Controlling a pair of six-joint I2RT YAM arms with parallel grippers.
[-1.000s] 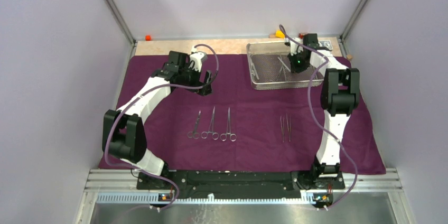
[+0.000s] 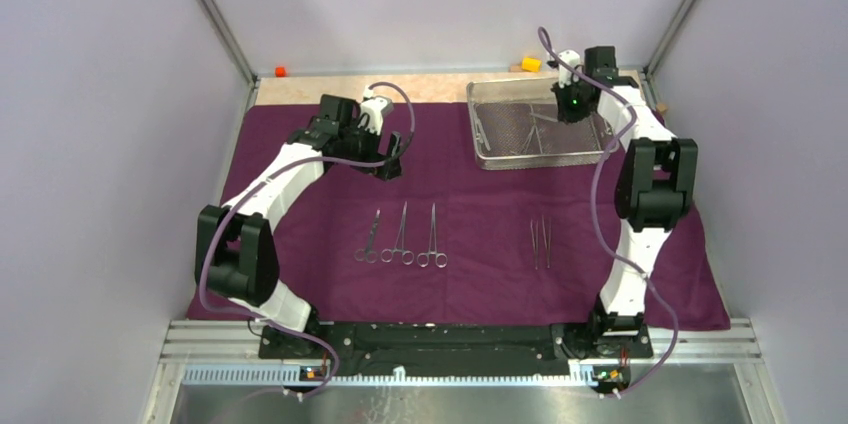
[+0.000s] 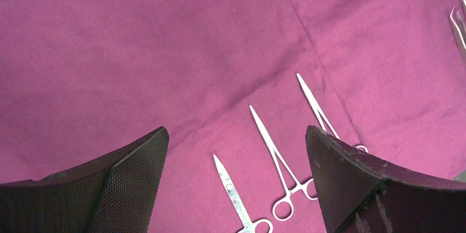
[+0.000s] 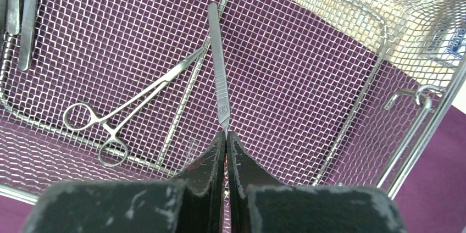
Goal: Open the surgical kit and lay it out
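Observation:
Over the mesh tray (image 2: 480, 159), my right gripper is shut on the tip of a flat scalpel handle (image 4: 217, 51), or directly over it; I cannot tell which. Beside it in the tray lie ringed forceps (image 4: 132, 101) and flat instruments (image 4: 28, 24) at the left. My left gripper stands open above the cloth, nothing between its fingers. Below it lie scissors (image 3: 231, 192) and two ringed instruments (image 3: 264, 128). Two slender tweezers (image 2: 547, 242) lie on the cloth's right half.
The purple cloth (image 2: 460, 294) is clear between the left gripper and the tray. A pale strip (image 2: 340, 89) with small orange and yellow blocks runs along the back wall.
My right gripper has risen slightly over the tray, with the arm shifting up and right in the top view. The left arm has not moved.

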